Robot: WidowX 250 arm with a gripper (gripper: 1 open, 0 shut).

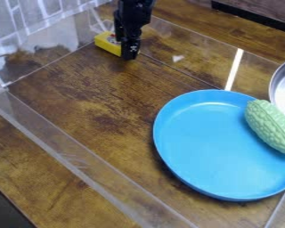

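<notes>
My black gripper (127,46) is at the top of the view, low over a yellow box-like object (107,42) at the back left of the wooden table, partly covering it; its fingertips are dark and too small to make out clearly. A blue plate (205,151) lies at the front right, with a pale green bitter gourd (271,126) resting on its right side.
A steel pan (283,89) is cut off at the right edge. Clear plastic sheeting or rails run along the left side and back, by a white tiled wall (26,27). The middle of the table is clear.
</notes>
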